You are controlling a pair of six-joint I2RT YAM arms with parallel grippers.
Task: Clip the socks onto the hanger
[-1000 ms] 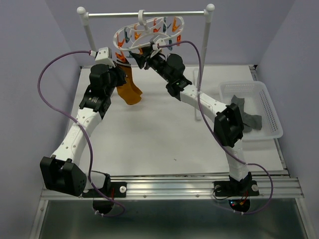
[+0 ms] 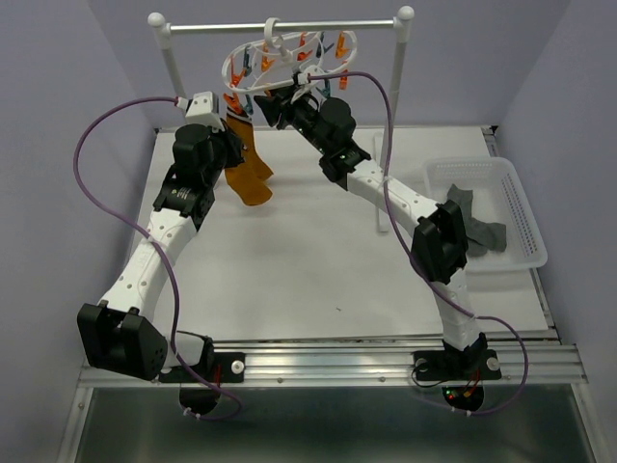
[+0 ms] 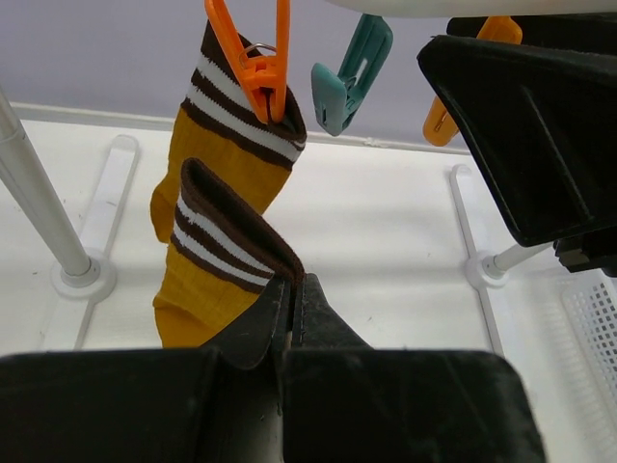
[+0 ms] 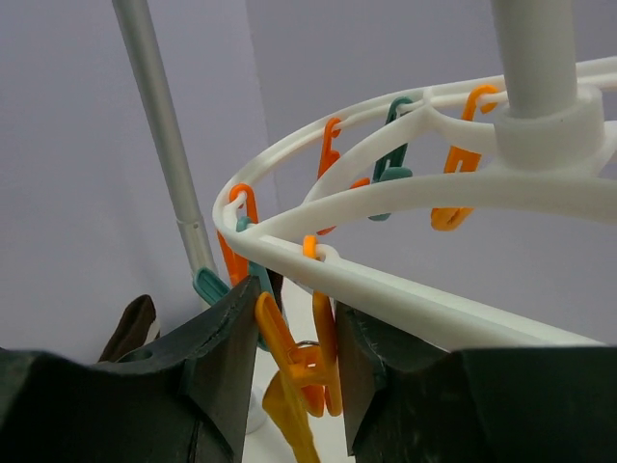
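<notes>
A mustard sock with brown and white stripes [image 2: 249,178] hangs below the white clip hanger [image 4: 443,304]. In the left wrist view my left gripper is shut on its striped cuff [image 3: 217,246]; another striped cuff [image 3: 241,130] hangs behind at an orange clip [image 3: 251,68]. My right gripper is at the hanger's rim, shut on an orange clip [image 4: 328,347]. Teal and orange clips ring the hanger. The rear cuff is held in that clip's jaws.
A white basket [image 2: 525,251] with grey socks [image 2: 472,227] stands at the right of the table. The rack's white posts [image 2: 395,72] flank the hanger. The table's middle [image 2: 299,270] is clear.
The hanger and my right gripper have shifted slightly upward and left in the top view. The sock's lower part has swung a little; my left arm has barely moved.
</notes>
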